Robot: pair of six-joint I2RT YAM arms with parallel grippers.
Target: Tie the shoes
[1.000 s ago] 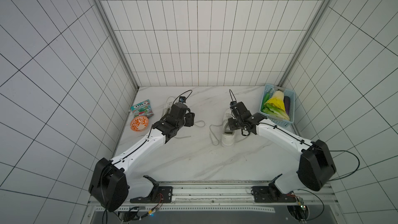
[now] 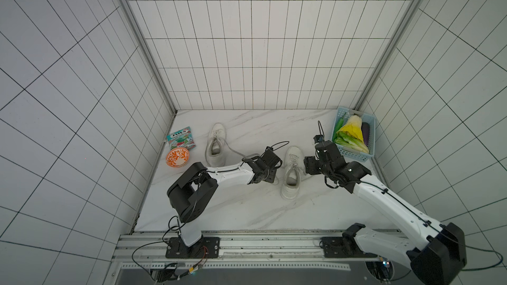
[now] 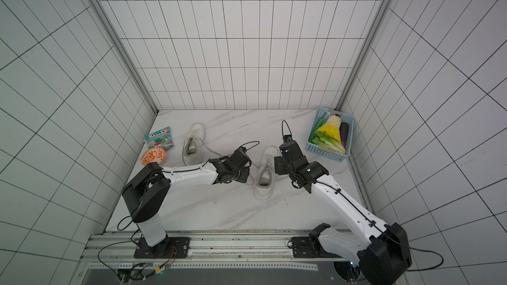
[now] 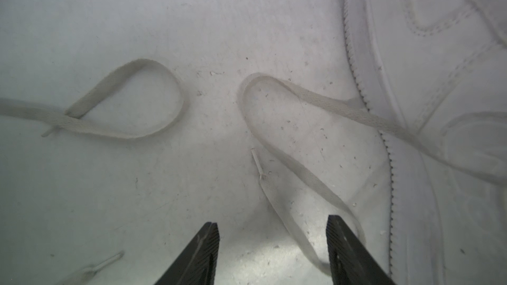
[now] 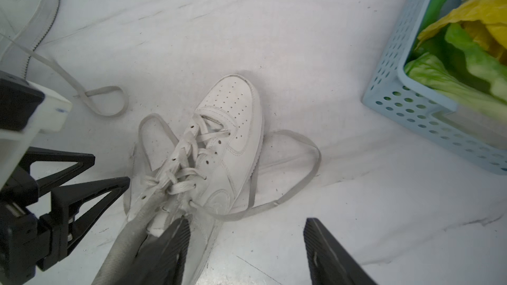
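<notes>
One white shoe [image 2: 291,173] lies in the middle between my two grippers, its toe pointing to the back wall. In the right wrist view its laces cross over the tongue, and a loose lace [image 5: 301,182] curves onto the table at its right. Another lace [image 4: 317,184] loops on the table at its left, its tip lying ahead of my left gripper. That gripper's fingers are parted with nothing seen gripped. My right gripper also has parted, empty fingers, right of the shoe. The second white shoe [image 2: 215,145] stands at the back left.
A blue basket [image 5: 417,116] of vegetables stands at the back right. At the left lie an orange-patterned bowl [image 2: 177,156] and a snack packet [image 2: 181,138]. The table's front is mostly clear.
My left gripper has swung right, from beside the left shoe to beside the middle shoe. My right gripper has moved off that shoe to the right. The shoe has shifted slightly toward the front.
</notes>
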